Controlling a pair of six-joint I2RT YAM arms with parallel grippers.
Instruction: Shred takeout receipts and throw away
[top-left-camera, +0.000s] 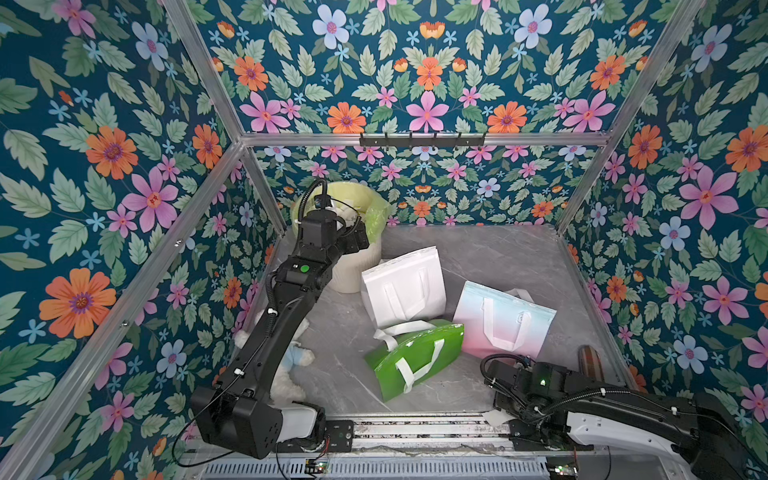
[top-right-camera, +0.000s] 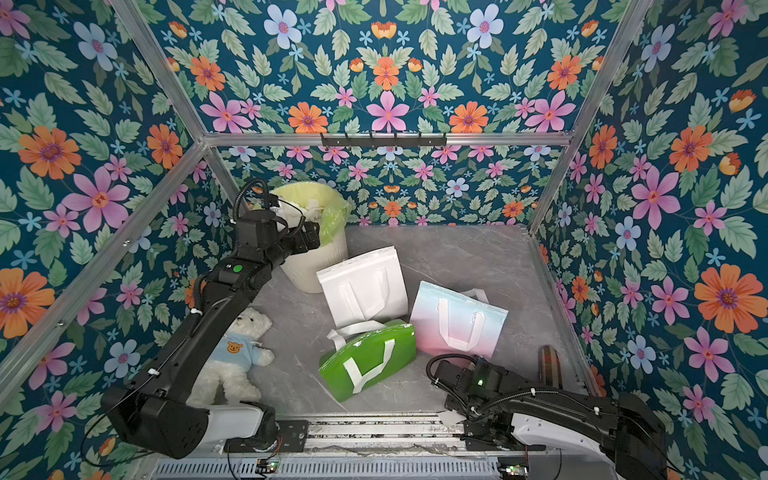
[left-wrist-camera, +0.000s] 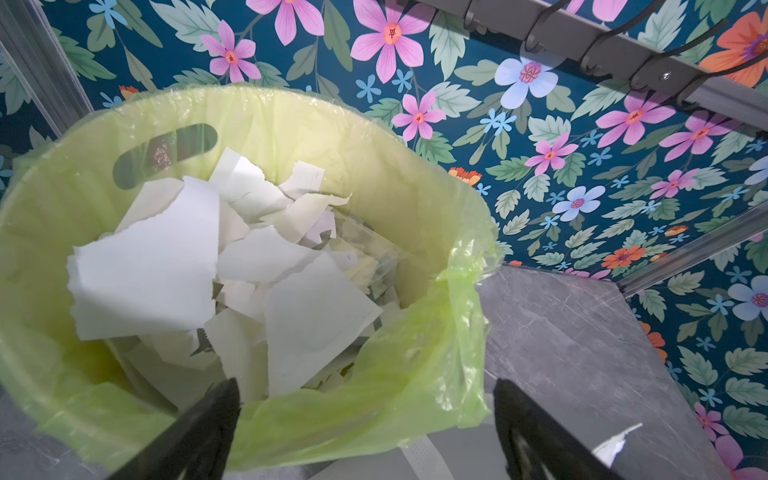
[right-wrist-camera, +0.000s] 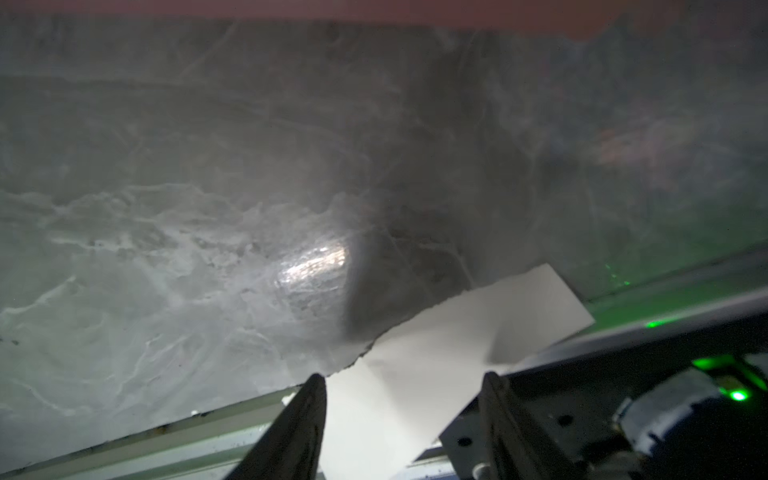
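Torn white paper pieces (left-wrist-camera: 312, 272) fill much of the bin, which has a yellow-green liner (left-wrist-camera: 448, 320). My left gripper is open and empty, above the bin's near side. A torn piece of white paper (right-wrist-camera: 456, 328) lies at the table's front edge, partly over the rail. My right gripper is open, with that paper seen between its fingers but not gripped. In the top left view the right arm covers most of this piece.
A white bag (top-left-camera: 404, 286), a green bag (top-left-camera: 420, 360) and a pink-blue bag (top-left-camera: 504, 321) stand mid-table. A teddy bear (top-right-camera: 232, 360) sits at left under the left arm. A striped brown object (top-right-camera: 549, 366) lies at right. The back right is clear.
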